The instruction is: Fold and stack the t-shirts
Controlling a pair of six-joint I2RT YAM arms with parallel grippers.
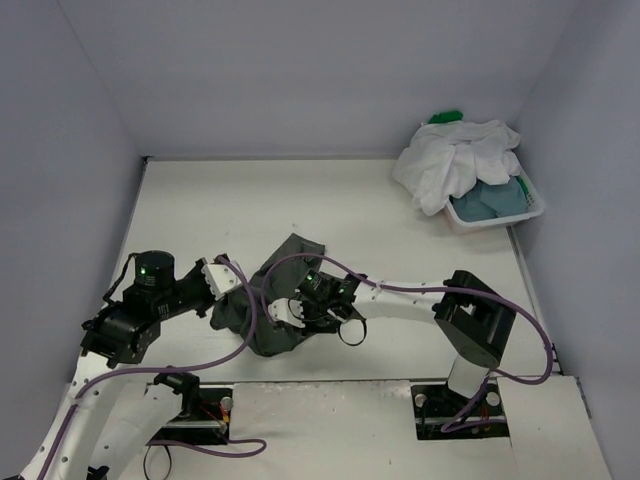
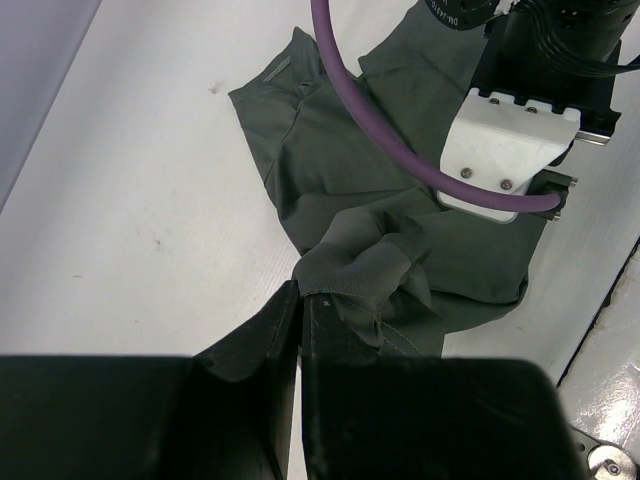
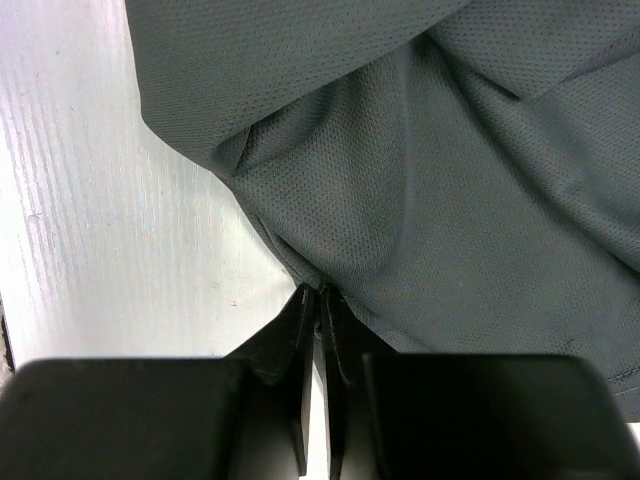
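A dark grey-green t-shirt (image 1: 290, 255) lies crumpled at the front centre of the table (image 1: 230, 190). In the left wrist view my left gripper is shut at a bunched, raised fold of the shirt (image 2: 350, 260); whether fabric is between its fingertips is hard to tell. My right gripper is shut with its tips down at the shirt's edge, where bare table shows beside it in the right wrist view; no gap shows between the fingers.
A white bin (image 1: 530, 208) at the back right holds white cloth (image 1: 450, 160) and blue cloth (image 1: 490, 200). The back and left-centre of the table are otherwise clear.
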